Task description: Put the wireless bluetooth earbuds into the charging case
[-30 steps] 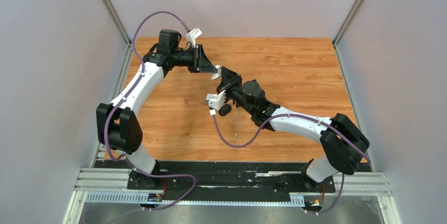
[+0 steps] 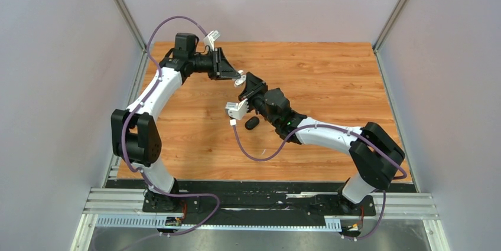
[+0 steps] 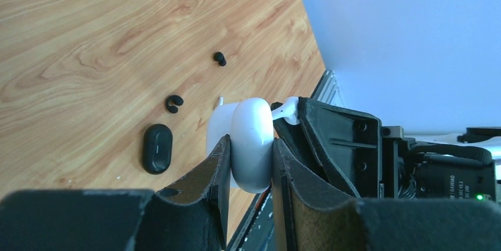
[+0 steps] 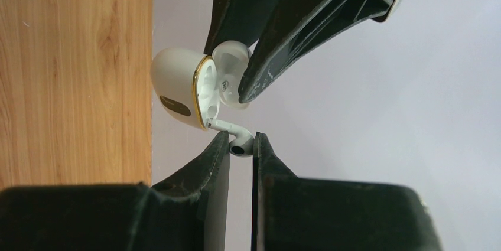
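Note:
The white charging case [image 4: 177,77] is held up in the air with its lid [image 4: 229,65] flipped open. A gold line edges its rim. My left gripper is shut on the case, its fingers at the lid. Between the fingers of my right gripper is a white earbud [image 4: 239,135], held by its head. The stem's end points to the case's open face and appears at its lower rim, not seated inside. In the top view both grippers [image 2: 242,80] meet above the table, and the earbud is too small to make out.
On the wooden table [image 2: 313,74] below lie a black oval case [image 3: 157,149] and two small black earpieces, one curled [image 3: 173,103] and one [image 3: 220,58] farther off. The table's right half is mostly bare. Purple cables [image 2: 254,159] run along both arms.
Both arms have shifted a little to the left in the top view, the right one with its elbow drawn inward. The grippers stay close together.

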